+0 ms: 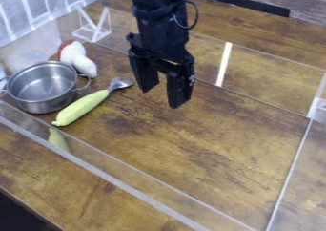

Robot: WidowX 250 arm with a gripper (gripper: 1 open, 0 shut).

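Observation:
A black robot gripper [160, 85] hangs near the centre of the camera view, open, above the wooden table, right of the other objects. A steel pot [41, 85] stands at the left. A pale green corn-like object [80, 108] lies beside it, with a grey utensil head [118, 84] near its upper end. A white object with a red part [75, 59] lies behind the pot.
Clear low barriers or panels edge the wooden work area [216, 158] at front, right and back. The middle and right of the area are clear.

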